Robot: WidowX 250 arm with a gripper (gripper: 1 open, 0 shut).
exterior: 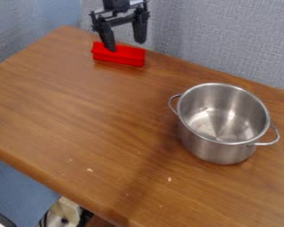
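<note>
A red block [123, 56] lies lengthwise on the wooden table near its back edge, left of centre. My gripper [121, 35] hangs just above it, open, its dark fingers apart, one reaching down toward the block's left part. Whether a finger touches the block is not clear.
A steel pot [223, 124] with two side handles stands on the right of the table. The left and middle of the table are otherwise bare. A grey wall runs behind the back edge.
</note>
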